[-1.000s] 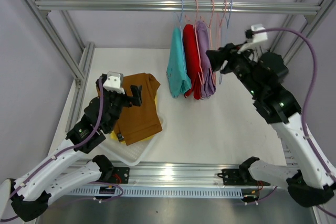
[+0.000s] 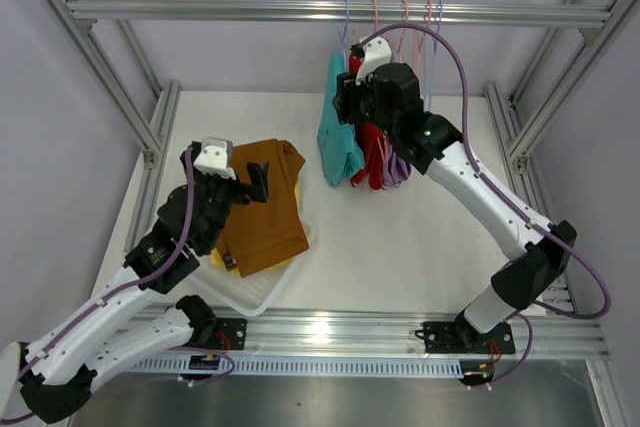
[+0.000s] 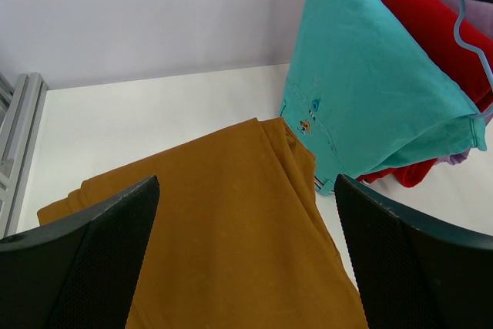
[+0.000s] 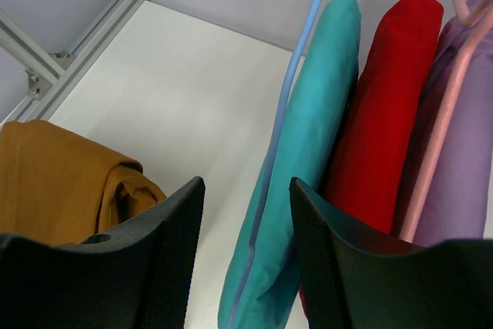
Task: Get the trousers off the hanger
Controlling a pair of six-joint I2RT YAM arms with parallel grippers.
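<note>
Teal trousers (image 2: 340, 132), red trousers (image 2: 370, 157) and purple trousers (image 2: 397, 164) hang side by side from hangers on the rail. My right gripper (image 2: 347, 99) is at the teal pair's upper part; in the right wrist view its fingers stand apart, the blue hanger (image 4: 274, 136) and teal cloth (image 4: 312, 121) beyond them. My left gripper (image 2: 252, 183) is open over folded brown trousers (image 2: 262, 232) at the lower left, well apart from the hanging clothes.
A white basket (image 2: 262, 299) with yellow cloth under the brown trousers sits at the left. The rail (image 2: 210, 9) spans the back. The white floor is clear at the right.
My right arm has swung left from the right side of the hanging clothes to the teal trousers. The left arm has not moved.
</note>
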